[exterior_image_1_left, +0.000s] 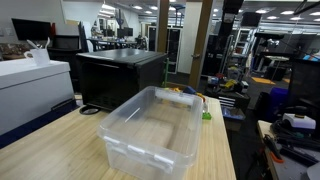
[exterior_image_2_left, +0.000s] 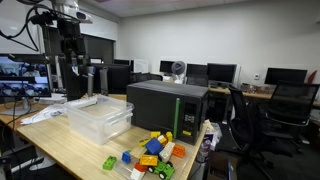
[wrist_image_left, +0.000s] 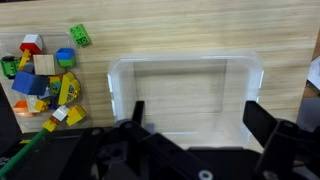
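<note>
My gripper stands open in the wrist view, its two dark fingers wide apart with nothing between them. Below it is a clear plastic box (wrist_image_left: 185, 58), which looks empty. In exterior view 2 the arm hangs over the same box (exterior_image_2_left: 113, 122), well above its rim. Several colored blocks (wrist_image_left: 46, 85) lie close together to the box's left in the wrist view, apparently in a shallow clear tray. A green block (wrist_image_left: 79, 35) sits on the bare wood outside that group.
A black cabinet-like box (exterior_image_1_left: 121, 78) stands behind the clear box, with a green strip (exterior_image_2_left: 177, 117) on it in exterior view 2. The white case (exterior_image_1_left: 35, 95) is at the left. Bare tabletop (exterior_image_1_left: 60, 150) shows front left.
</note>
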